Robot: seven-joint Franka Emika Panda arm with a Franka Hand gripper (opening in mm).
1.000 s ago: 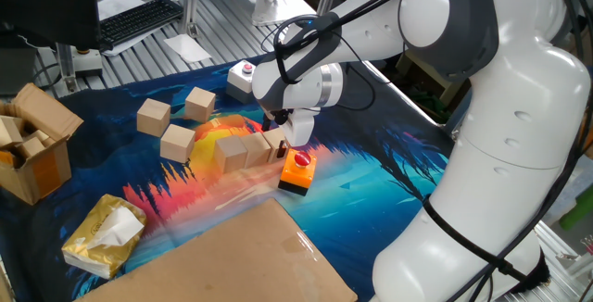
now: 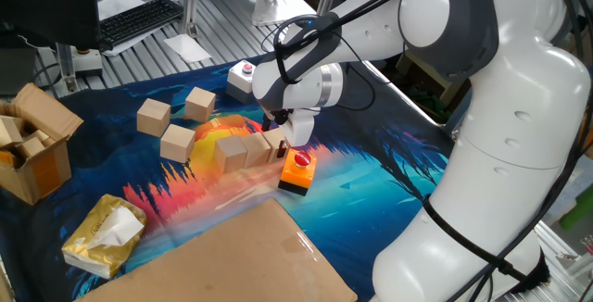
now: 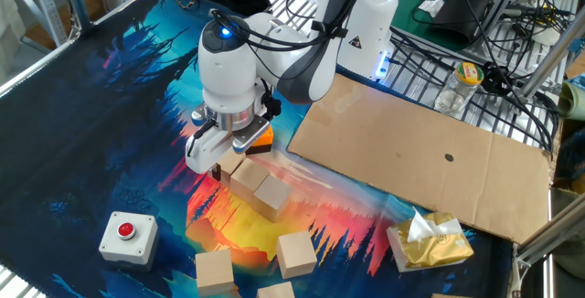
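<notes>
Three plain wooden blocks stand in a touching row on the colourful cloth: a far-left block (image 2: 231, 155), a middle block (image 2: 256, 149) and an end block (image 2: 274, 138). My gripper (image 2: 278, 144) is down at the end block, pointing at the table. In exterior view 2, one dark finger (image 3: 217, 172) shows against that block's side, while the other is hidden, so whether the fingers grip it cannot be told. Three more blocks lie apart from the row: one block (image 2: 154, 117), another (image 2: 199, 104) and a third (image 2: 177, 142).
An orange box with a red button (image 2: 297, 170) sits close beside the gripper. Elsewhere are a white button box (image 3: 128, 239), a tissue pack (image 3: 430, 242), an open carton (image 2: 39, 168) with blocks inside and a large cardboard sheet (image 3: 411, 156). The cloth's dark side is mostly clear.
</notes>
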